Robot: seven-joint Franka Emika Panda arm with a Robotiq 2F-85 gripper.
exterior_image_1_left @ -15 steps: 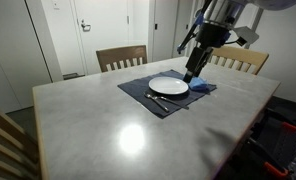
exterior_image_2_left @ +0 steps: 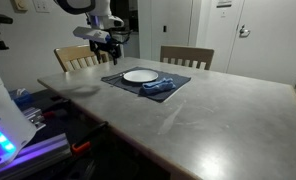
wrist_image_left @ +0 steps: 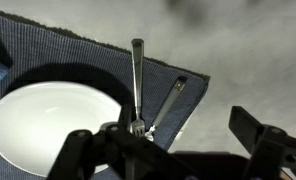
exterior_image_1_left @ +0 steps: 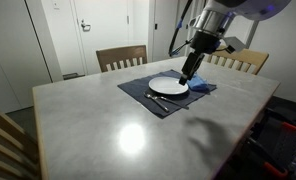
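A white plate [exterior_image_1_left: 169, 85] rests on a dark placemat [exterior_image_1_left: 138, 87] on the table. Beside its rim, the wrist view shows a silver fork [wrist_image_left: 138, 75] and a second utensil [wrist_image_left: 171, 98], probably a knife, lying at an angle to each other on the cloth. A folded blue cloth [exterior_image_2_left: 158, 85] lies on the mat at the plate's other side. My gripper is open above the mat's edge. Its fingers stand wide apart, with the second utensil below the gap and nothing held. The lower utensil ends are partly hidden by the gripper.
Bare table [exterior_image_1_left: 83, 125] stretches away from the mat on one side. Chairs stand around it, one wooden chair [exterior_image_2_left: 188, 56] being behind the far edge. Above the mat, the space around the plate is partly taken up by my gripper.
The plate, utensils and blue cloth look unmoved.
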